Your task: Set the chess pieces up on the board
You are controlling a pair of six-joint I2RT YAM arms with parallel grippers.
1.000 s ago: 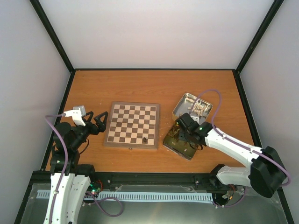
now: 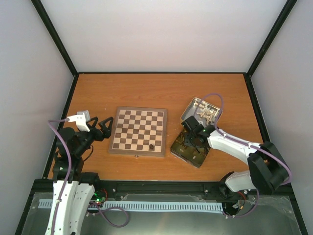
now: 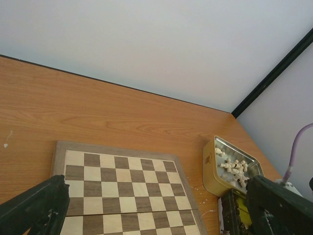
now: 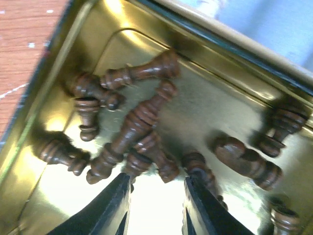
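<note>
The chessboard [image 2: 138, 129] lies mid-table with one dark piece [image 2: 151, 147] near its lower right. My left gripper [image 2: 105, 128] hangs open left of the board, holding nothing. Right of the board, my right gripper is low over a gold tray [image 2: 186, 156] of loose dark pieces, several lying on their sides, including a long piece [image 4: 137, 125]. Its fingers are parted, around or just above the pieces at the bottom of the right wrist view; nothing is clearly gripped.
A second tray [image 3: 211, 166] with white pieces [image 3: 237, 169] stands behind the dark tray, partly under the right arm's cable. The table behind the board is clear.
The right arm has moved leftward and toward the back over the last second, its gripper staying over the dark-piece tray. The left arm and board look unchanged.
</note>
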